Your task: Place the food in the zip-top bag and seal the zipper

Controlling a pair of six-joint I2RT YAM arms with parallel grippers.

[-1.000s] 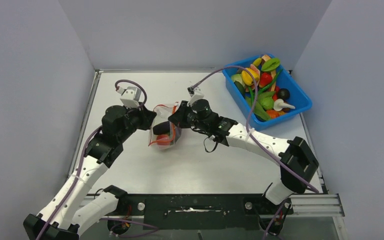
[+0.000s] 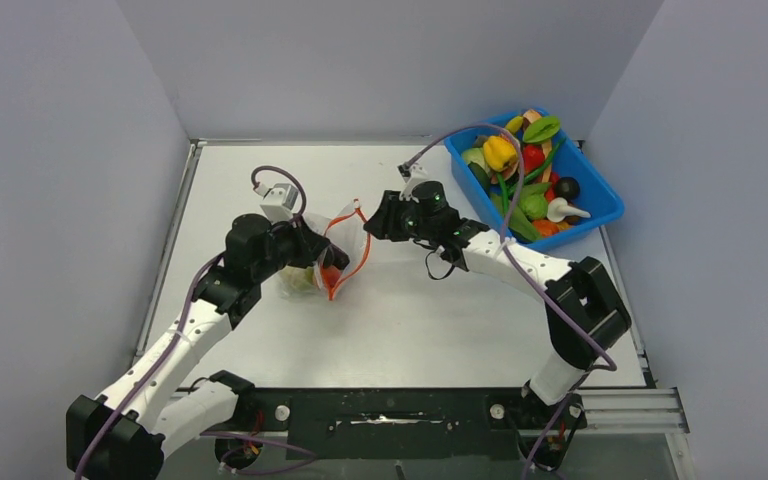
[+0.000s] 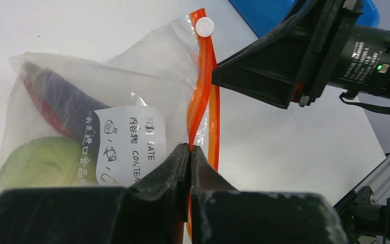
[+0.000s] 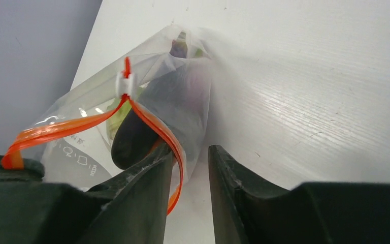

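The clear zip bag [image 3: 132, 76] holds an eggplant [image 4: 142, 127], something pale green [image 3: 40, 162] and other food, seen through the plastic. Its orange zipper [image 3: 199, 91] runs upright in the left wrist view, with a white slider at one end. My left gripper is shut on the zipper strip in that view. My right gripper [image 2: 375, 222] is at the bag's zipper edge in the top view; in the right wrist view its fingers stand part open, the orange strip beside the left finger.
A blue bin [image 2: 605, 205] full of toy vegetables stands at the back right. The white table [image 2: 420, 330] is bare in front of the bag and right arm.
The bag's orange rim has shifted right with them and changed shape.
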